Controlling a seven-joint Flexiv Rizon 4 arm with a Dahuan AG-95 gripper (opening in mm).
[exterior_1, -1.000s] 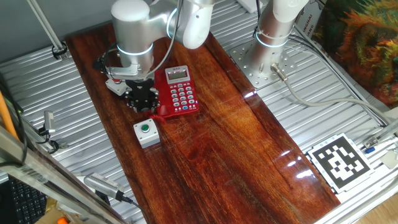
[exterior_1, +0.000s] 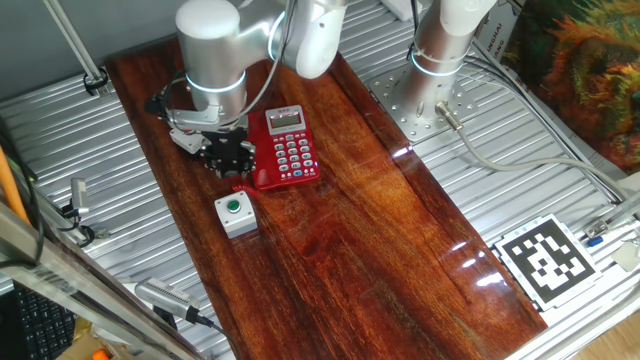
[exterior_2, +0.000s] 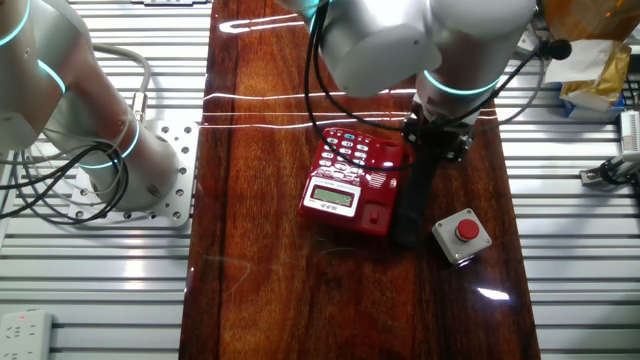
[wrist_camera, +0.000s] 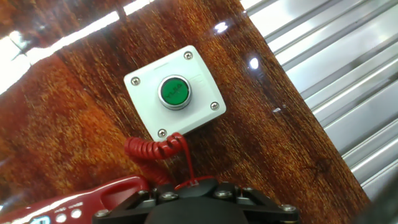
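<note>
A red desk telephone (exterior_1: 287, 145) with a grey display and pale keys lies on the wooden board. Right beside it, on its left in exterior view 1, my black gripper (exterior_1: 230, 165) points down. A coiled red cord (wrist_camera: 155, 149) runs from beneath the gripper in the wrist view, and a sliver of red shows under the gripper's dark front. Whether the fingers hold anything there is hidden. Just beyond the cord sits a white box with a green button (wrist_camera: 175, 91), clear of the gripper.
Another pale box carries a red button (exterior_2: 467, 230), on the gripper's other side. My own arm's base (exterior_1: 425, 98) stands off the board's right edge. The board (exterior_1: 380, 250) is bare toward the lower right in exterior view 1.
The arm has shifted very slightly in exterior view 1, and the red cord beside the gripper sits a little differently. The telephone and the green-button box have stayed in place.
</note>
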